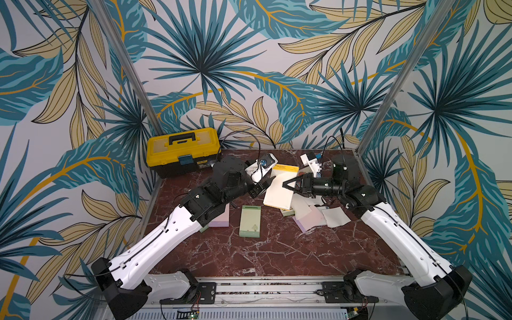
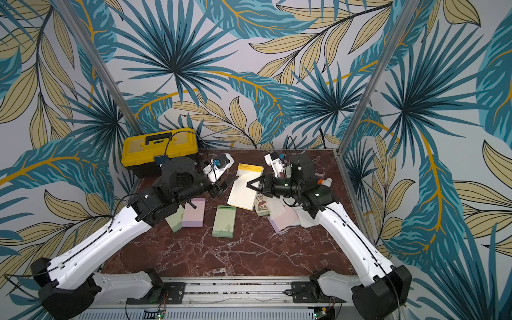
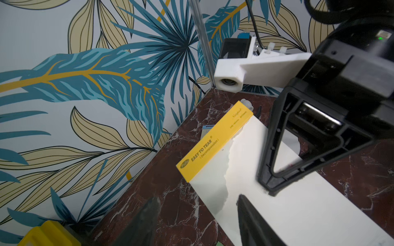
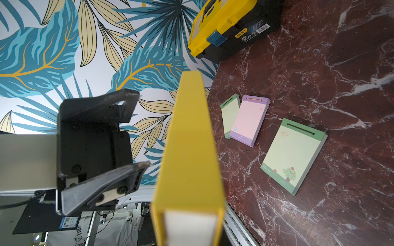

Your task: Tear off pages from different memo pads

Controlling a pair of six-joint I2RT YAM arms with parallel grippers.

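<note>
A white memo pad with a yellow top band (image 3: 215,141) is held off the table, with my right gripper (image 1: 290,184) shut on its side. Below the band, a ragged paper edge (image 3: 225,176) crosses the sheet. Left of the pad my left gripper stands open and empty, its fingertips facing the pad from a short way off. In the right wrist view the yellow edge blocks much of the scene. On the table lie a green pad (image 4: 293,155), a pink-purple pad (image 4: 250,119) and a second green pad (image 4: 230,115).
Loose torn sheets (image 1: 309,216) and a printed pad (image 2: 261,204) lie on the right side of the table. The yellow toolbox (image 1: 183,146) stands at the back left. Bare marble (image 1: 256,256) fills the front middle.
</note>
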